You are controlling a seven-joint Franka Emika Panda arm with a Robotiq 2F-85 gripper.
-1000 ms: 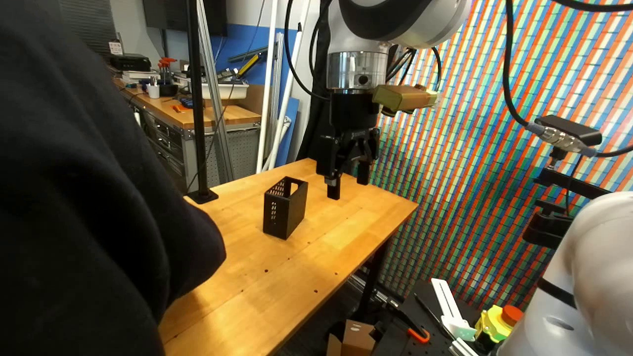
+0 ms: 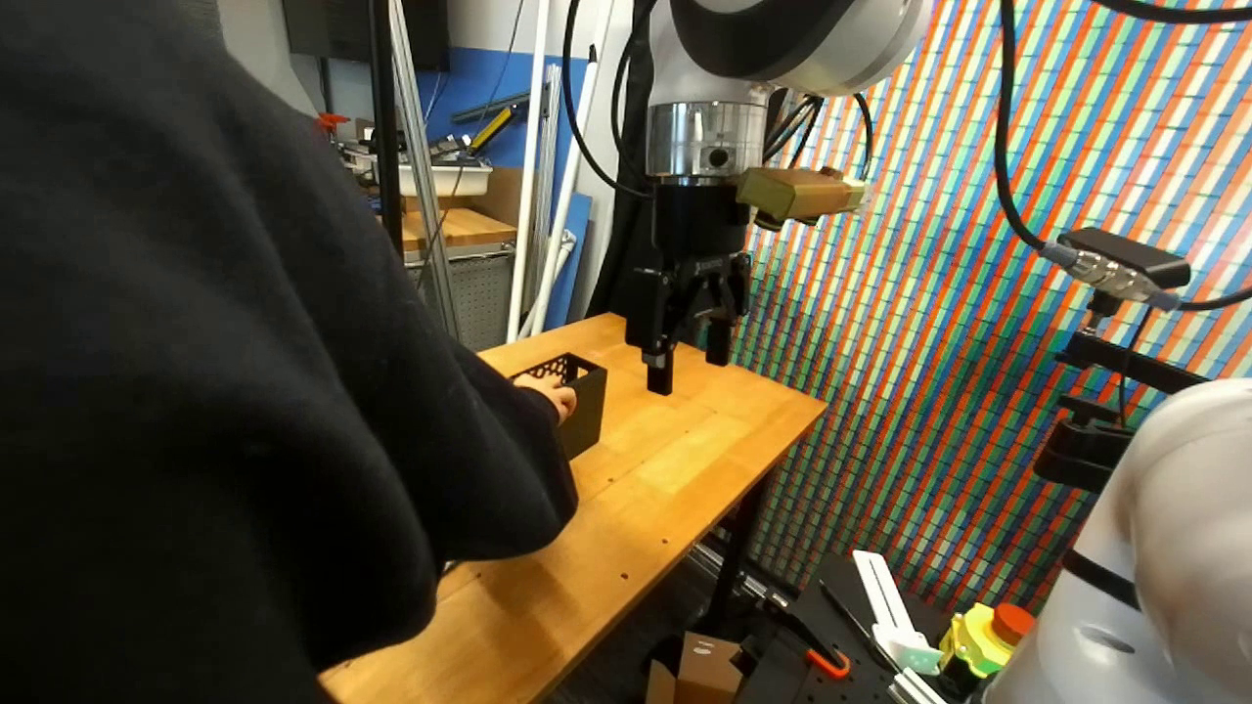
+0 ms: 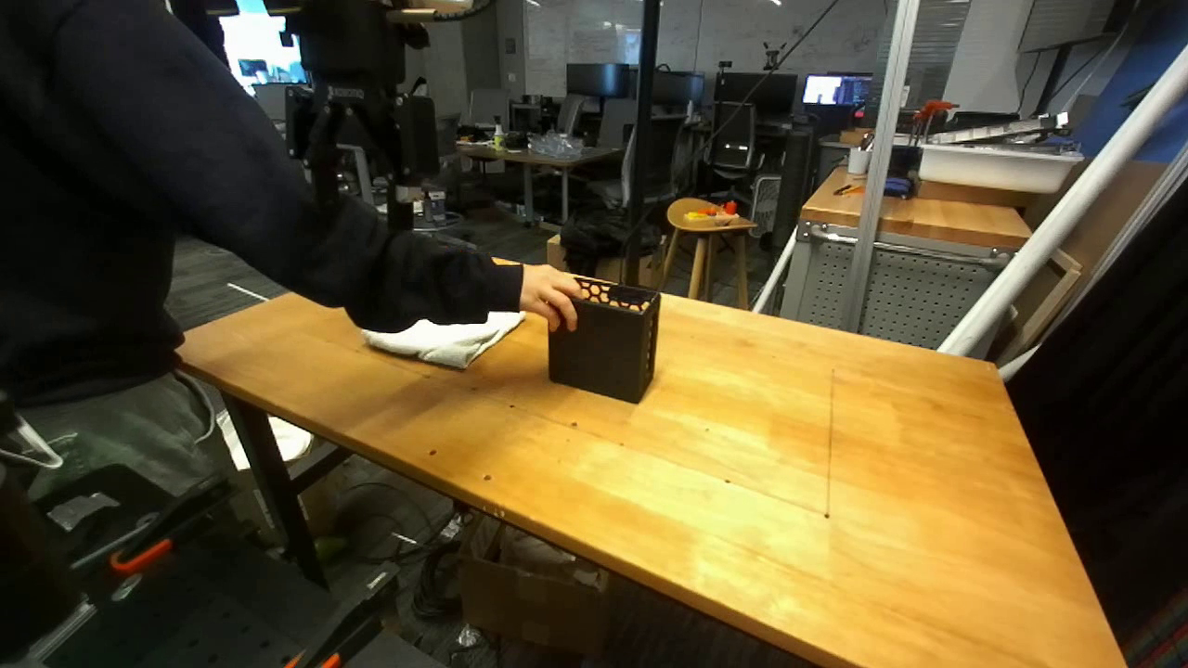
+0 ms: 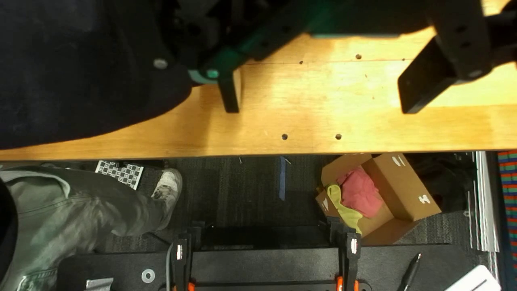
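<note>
A black box with honeycomb cut-outs, open at the top [image 3: 607,351], stands upright on the wooden table [image 3: 913,479]. A person's hand [image 3: 548,299] rests on its upper edge. In exterior view 1 the sleeve hides much of the same box [image 2: 587,413]. My gripper [image 2: 689,358] hangs above the table, apart from the box, its fingers spread and nothing between them. The wrist view shows the open gripper over bare wood. A crumpled white cloth [image 3: 451,340] lies on the table behind the person's forearm.
The person's dark sleeve [image 2: 469,458] reaches across the table's left side in exterior view 1. Bare tabletop spreads to the right of the box in exterior view 2. Below the table edge, a cardboard box [image 4: 404,189] with cloths sits on the floor.
The person's arm has reached in over the table, and a hand is now on the black box, which stood untouched before. My arm and gripper look unmoved.
</note>
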